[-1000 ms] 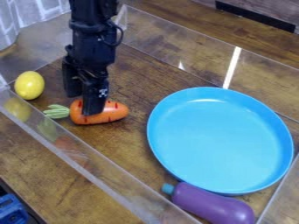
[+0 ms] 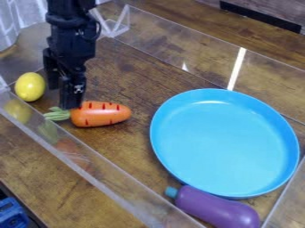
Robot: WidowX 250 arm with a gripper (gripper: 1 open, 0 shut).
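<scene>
The black gripper [image 2: 67, 89] hangs low at the upper left, between a yellow lemon [image 2: 30, 86] and an orange toy carrot [image 2: 100, 114] with green leaves, its fingertips just above the leaf end of the carrot. I cannot tell whether its fingers are open or shut. A blue plate [image 2: 224, 141] lies on the right, and a purple eggplant [image 2: 217, 207] lies at the bottom, below the plate.
Clear plastic walls [image 2: 113, 177] border the wooden work surface [image 2: 155, 71]. The middle and back of the surface are free.
The gripper has moved left, from over the carrot's body toward the lemon. The carrot, lemon, plate and eggplant look unmoved.
</scene>
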